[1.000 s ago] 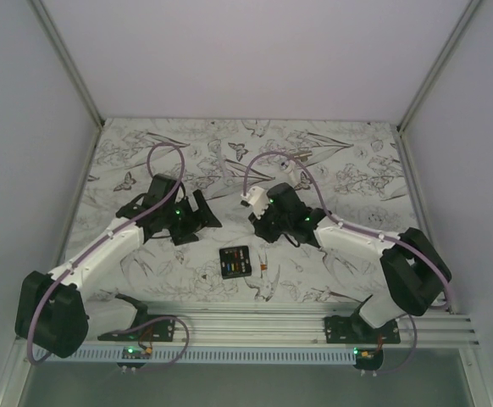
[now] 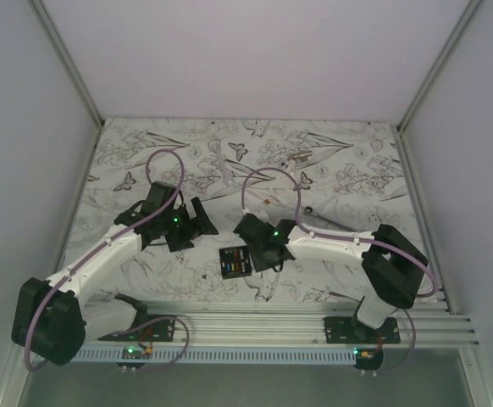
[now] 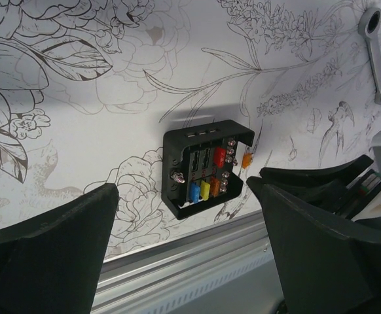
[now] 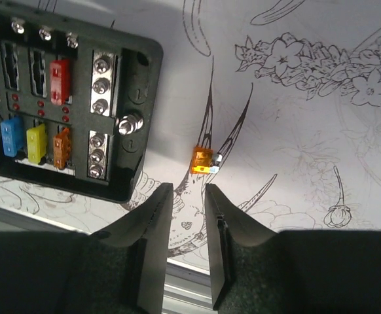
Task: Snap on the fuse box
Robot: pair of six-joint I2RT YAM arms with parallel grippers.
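Note:
The black fuse box point(image 2: 235, 262), with red, blue, yellow and orange fuses, lies on the patterned table; it fills the upper left of the right wrist view point(image 4: 118, 176). A loose orange fuse point(image 4: 203, 161) lies just right of it. My right gripper is over the table just below that fuse, fingers part open with nothing between them; it also shows beside the box in the left wrist view. My left gripper point(image 2: 197, 220) stands open, up and to the left of the box, nothing between its fingers.
A wrench point(image 3: 374, 52) lies right of the box in the left wrist view. Several tools, small and hard to make out, lie toward the back right of the top view. The table around the box is mostly clear; a metal rail runs along the front edge.
My right gripper has moved toward the front of the table, down to beside the fuse box and over the loose fuse. The left arm has barely moved.

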